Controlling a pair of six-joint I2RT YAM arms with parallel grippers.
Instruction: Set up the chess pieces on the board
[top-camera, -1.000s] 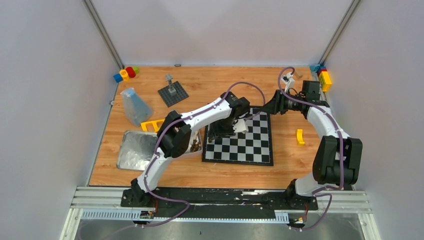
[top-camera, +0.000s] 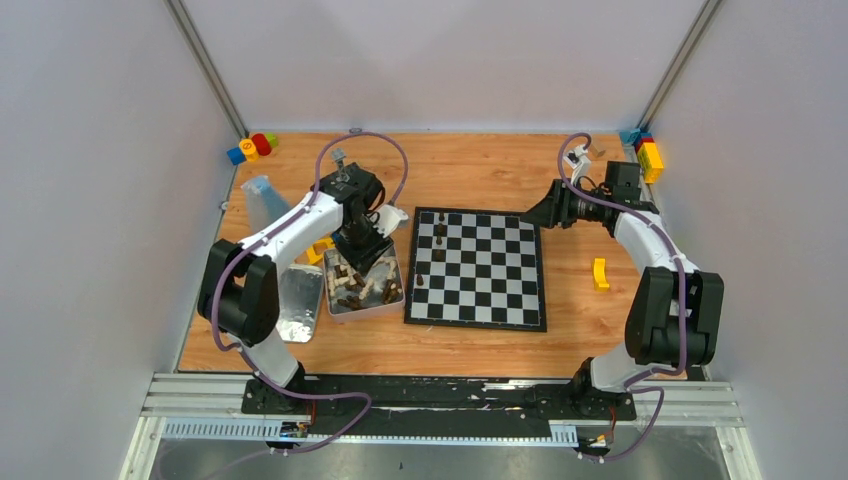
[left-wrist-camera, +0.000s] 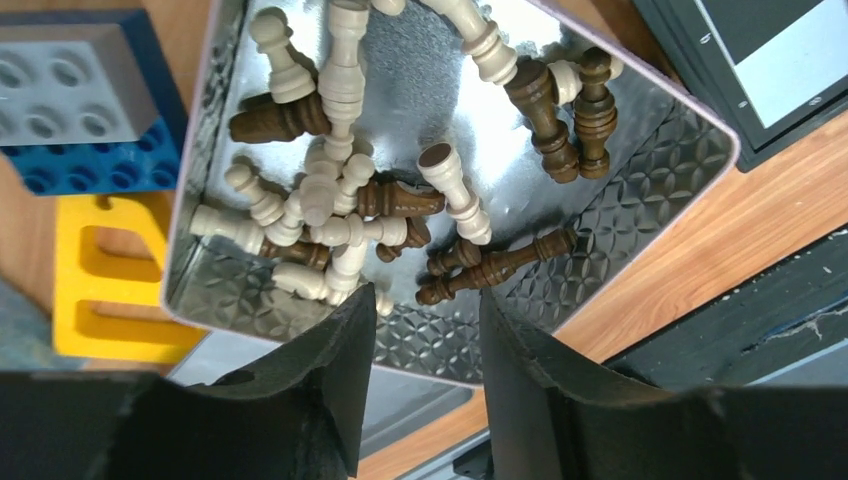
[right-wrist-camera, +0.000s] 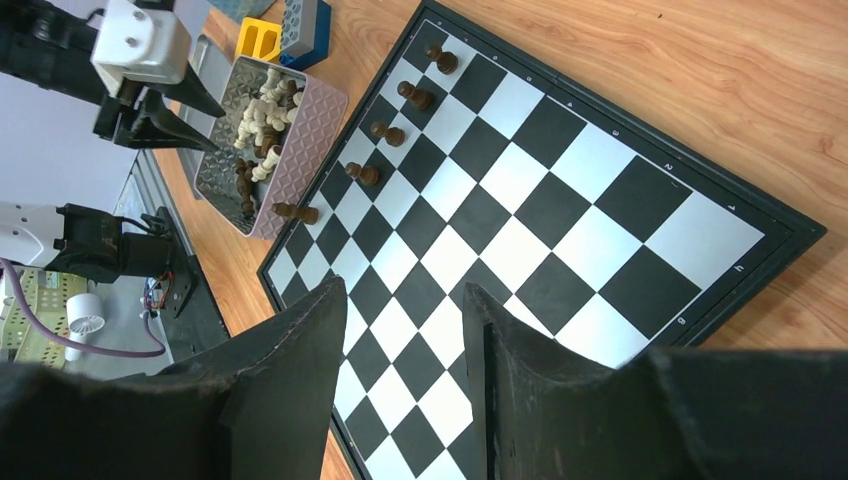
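The black-and-white chess board (top-camera: 480, 318) lies at the middle of the table. Several dark brown pieces, among them a pawn (right-wrist-camera: 359, 173), stand in a line along its left side. Beside the board, a pinkish box (left-wrist-camera: 655, 240) holds a jumble of cream pieces (left-wrist-camera: 343, 80) and brown pieces (left-wrist-camera: 505, 264). Over this box hangs my left gripper, fingers apart and nothing between them. My right gripper hovers above the board's far right corner, its fingers also parted and empty.
A yellow toy block (left-wrist-camera: 115, 280) and a grey-and-blue block (left-wrist-camera: 75, 95) lie close to the box's far left. A silver tray (top-camera: 298, 305) rests left of the box. On the right is a small yellow piece (top-camera: 600, 274). The table behind the board is clear.
My left arm has swung leftward from over the board to over the box of pieces. The right arm has stayed in place.
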